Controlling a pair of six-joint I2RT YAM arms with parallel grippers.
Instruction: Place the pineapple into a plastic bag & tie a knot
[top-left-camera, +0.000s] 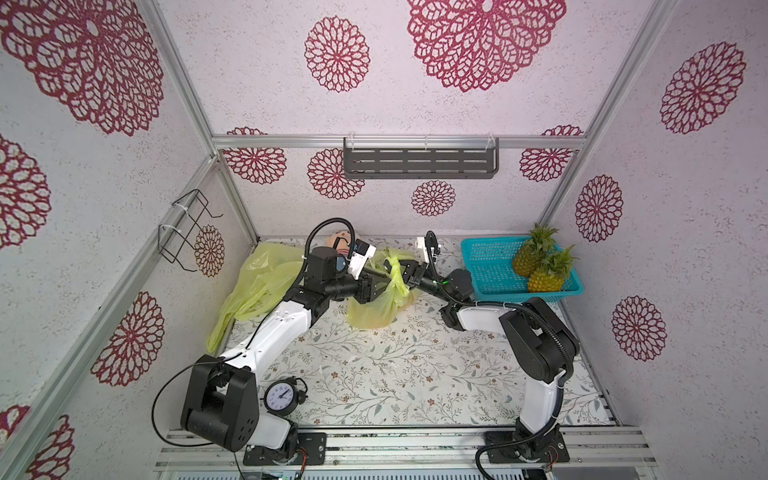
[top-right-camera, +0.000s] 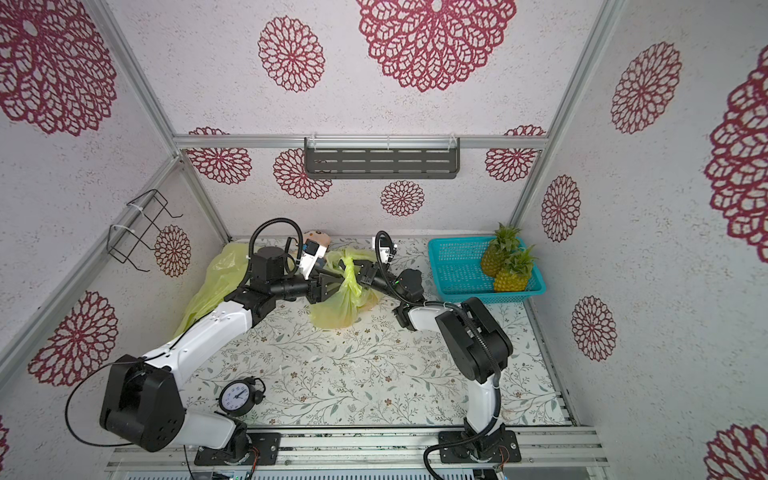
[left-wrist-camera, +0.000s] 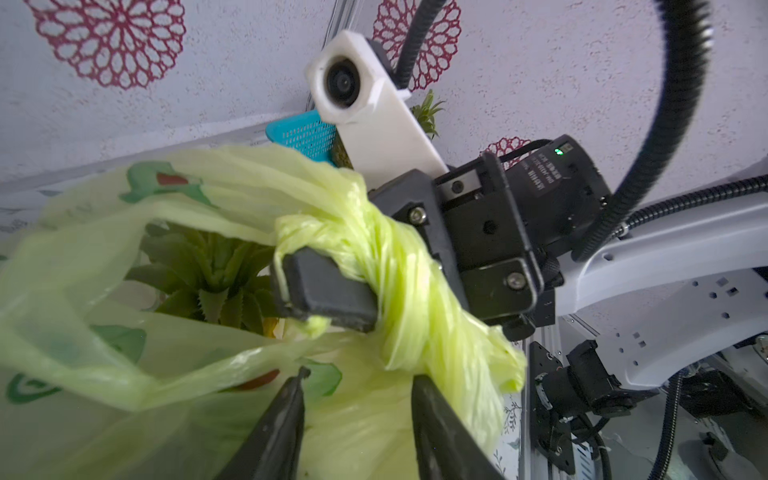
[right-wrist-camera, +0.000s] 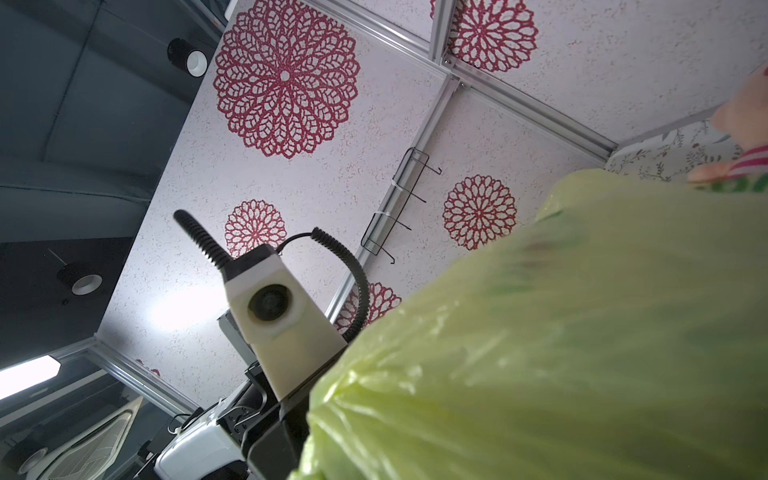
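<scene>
A translucent yellow-green plastic bag (top-left-camera: 374, 312) stands in the middle of the table. Through its opening the green leaves of a pineapple (left-wrist-camera: 212, 268) show in the left wrist view. A bright band of the bag is twisted round the fingers of my right gripper, which is shut; whether film is pinched between its fingertips is hidden. My left gripper is part open, its two fingers (left-wrist-camera: 280, 424) spread in front of the bag with film behind the gap. Nothing is seen gripped there. In the right wrist view the bag covers the right gripper's fingers.
A blue basket (top-left-camera: 480, 264) with two pineapples (top-left-camera: 547, 273) stands at the right rear. More yellow bags (top-left-camera: 264, 280) lie at the left. A small clock (top-left-camera: 281, 396) sits at the front left, and a doll (top-right-camera: 318, 237) is behind the left arm. The front middle is clear.
</scene>
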